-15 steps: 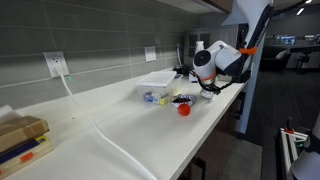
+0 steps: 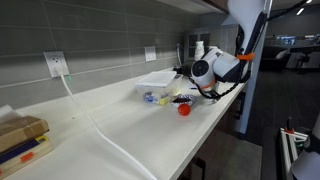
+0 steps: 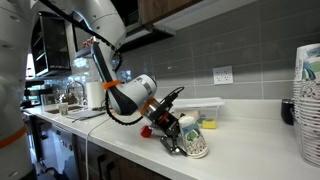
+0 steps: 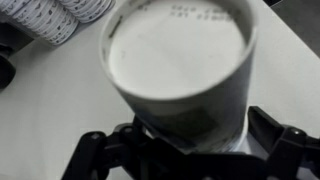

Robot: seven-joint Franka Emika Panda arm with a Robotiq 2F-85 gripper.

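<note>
A light paper cup (image 4: 178, 45) fills the middle of the wrist view, its pale round end with small printed text facing the camera. My gripper is open, with one dark finger on each side of the cup; whether either touches it cannot be told. From the second exterior view, the patterned cup (image 3: 192, 138) leans at the end of the gripper (image 3: 173, 138), low over the counter. In the first exterior view the gripper (image 2: 209, 96) is small and its fingers are hard to make out.
A red ball (image 2: 184, 110) lies on the counter beside the arm. Behind it are a clear lidded bin (image 2: 155, 83) and small items. Tall stacked cups (image 3: 308, 105) stand at the right of the second exterior view. The counter's left half (image 2: 110, 135) is mostly clear.
The arm has dipped slightly and its lower part has shifted over the last second, with the gripper staying near the same spot. The red ball and the bin have not moved.
</note>
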